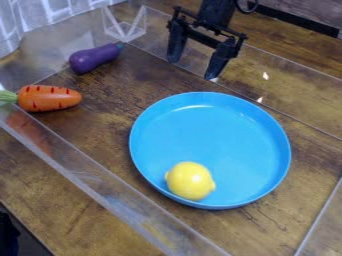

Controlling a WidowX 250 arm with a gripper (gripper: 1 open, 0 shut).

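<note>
My gripper (199, 54) hangs at the top middle over the wooden table, open, its two dark fingers spread with nothing visible between them. Below it, a large blue plate (214, 135) holds a yellow lemon-like object (190, 180) near its front edge. To the upper left lies a purple eggplant (96, 58), and further down on the left an orange carrot (48, 98) with green top.
Clear transparent walls or strips run along the table (87, 150) at left and right. Bare wood surrounds the plate, with free room between it and the vegetables and at the upper right.
</note>
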